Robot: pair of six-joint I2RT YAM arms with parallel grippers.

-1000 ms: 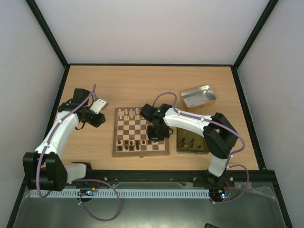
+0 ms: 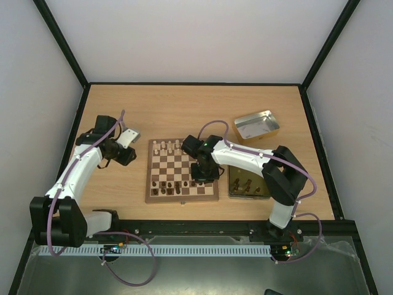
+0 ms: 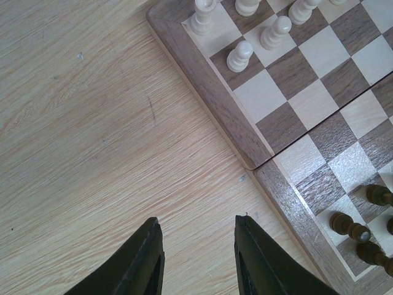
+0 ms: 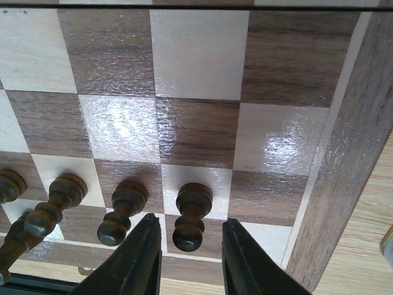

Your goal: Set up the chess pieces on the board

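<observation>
A dark pawn [image 4: 194, 206] stands upright on a light square of the chessboard [image 2: 147, 178], just beyond my right gripper. The gripper's fingers are parted, with clear space on both sides of the pawn. To its left is a second dark pawn [image 4: 128, 200], and farther left several dark pieces stand, including one [image 4: 67, 190] on a light square. My left gripper is open and empty over bare table, left of the board. White pieces, such as a pawn [image 3: 239, 56] and a rook [image 3: 202, 15], stand at the board's far end.
Right of the board, a tray [image 2: 253, 198] holds several dark pieces. A metal-lined box [image 2: 258, 126] sits at the back right. The right arm covers the board's right side in the top view. Table left of the board is clear.
</observation>
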